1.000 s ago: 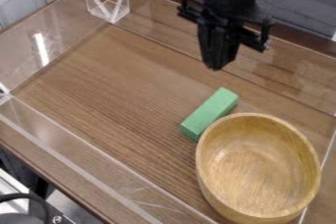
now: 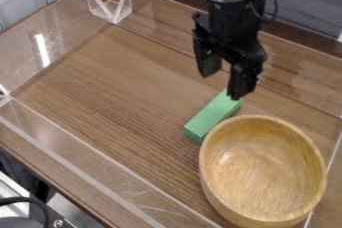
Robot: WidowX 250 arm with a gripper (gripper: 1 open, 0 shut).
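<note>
A black robot arm reaches in from the top centre, its gripper [image 2: 214, 62] open over the wooden table, above and slightly behind a green rectangular block [image 2: 211, 115]. The block lies at an angle just behind a large beige bowl [image 2: 261, 202]. Nothing shows between the fingers.
A small clear wire or plastic basket [image 2: 110, 2] stands at the back left. The left half of the wooden table [image 2: 94, 102] is otherwise bare. The bowl fills the lower right.
The gripper has moved down and toward the viewer, closer to the green block. The block and bowl have not moved.
</note>
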